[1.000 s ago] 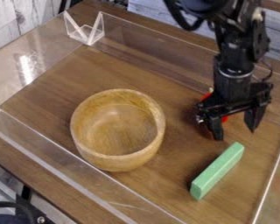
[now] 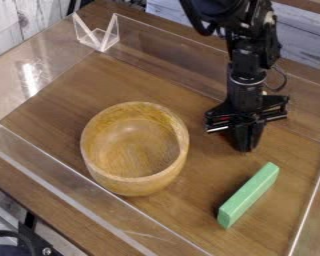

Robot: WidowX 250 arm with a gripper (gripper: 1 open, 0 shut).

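The black gripper (image 2: 250,117) is low over the wooden table (image 2: 69,90), right of the middle. It hides most of what is at its fingertips; the red object seen there earlier is not visible, and whether the fingers hold it is unclear. A tan wooden bowl (image 2: 133,142) sits to its lower left. A green block (image 2: 248,194) lies below the gripper at the lower right.
A clear plastic piece (image 2: 99,32) is at the top left edge. The table's left part is bare. Pale edges border the table at the right and lower left.
The gripper has moved left and its fingers look closer together. The red object that showed between them is now hidden.
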